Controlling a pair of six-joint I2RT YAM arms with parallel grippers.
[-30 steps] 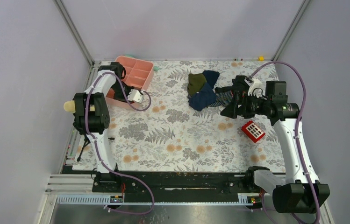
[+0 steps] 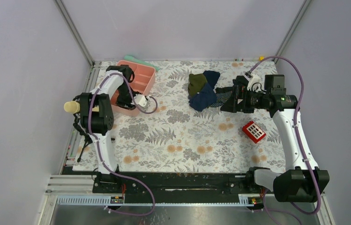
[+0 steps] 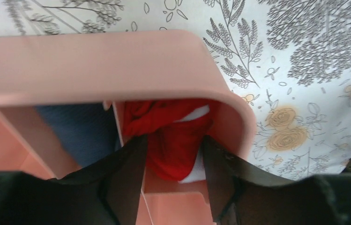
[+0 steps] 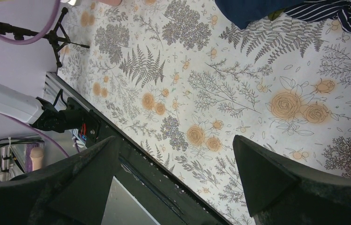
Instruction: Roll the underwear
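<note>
In the left wrist view my left gripper reaches into a pink compartment box (image 3: 98,65); its fingers stand partly apart around red cloth (image 3: 173,145) with white trim, in one compartment. Whether they grip it cannot be told. Blue cloth (image 3: 75,126) fills the neighbouring compartment. Mid-back on the table lie olive (image 2: 197,82), navy (image 2: 202,97) and striped (image 2: 221,98) garments, partly overlapping. My right gripper hangs open just right of this pile, nothing between its fingers.
A red object with a white grid (image 2: 254,131) lies at the right of the table. The centre and front of the patterned table are clear. A teal item (image 2: 140,61) lies behind the box.
My left arm has shifted slightly to the right over the box, which has moved a little. The right arm has moved slightly back. The garments lie as before.
</note>
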